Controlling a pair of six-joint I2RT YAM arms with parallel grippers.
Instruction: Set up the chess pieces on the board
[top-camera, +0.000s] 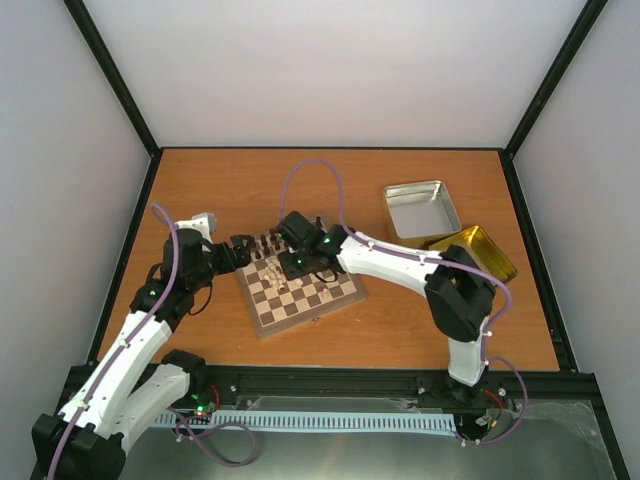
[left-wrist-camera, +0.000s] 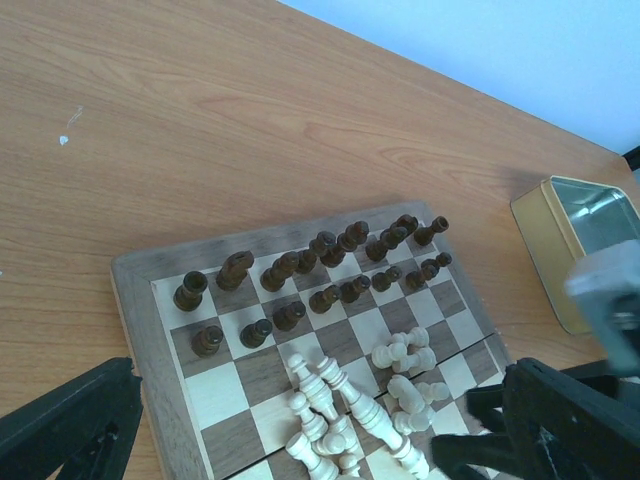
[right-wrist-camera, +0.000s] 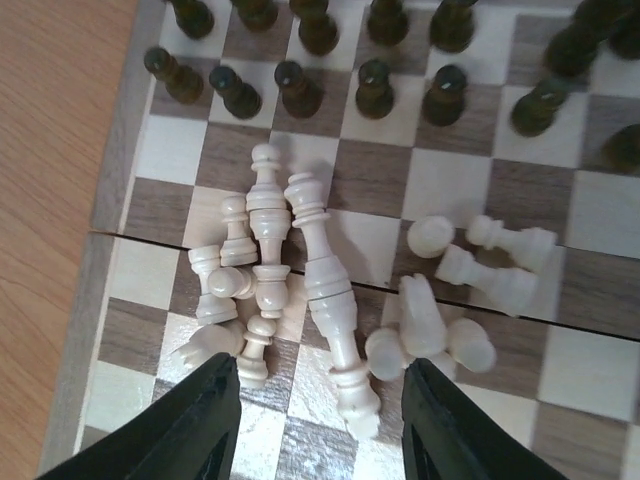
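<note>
The chessboard (top-camera: 300, 305) lies mid-table. Dark pieces (left-wrist-camera: 236, 268) stand upright in two rows on its far side. White pieces (right-wrist-camera: 330, 300) lie mostly toppled in a loose pile near the centre. My left gripper (top-camera: 240, 250) is open at the board's left edge, its view looking over the pieces. My right gripper is open over the white pile, with no piece held between its fingers.
A silver-lined tin (top-camera: 420, 210) and a gold tray (top-camera: 485, 255) stand right of the board. Bare wood (top-camera: 210, 330) surrounds the board at the front and left.
</note>
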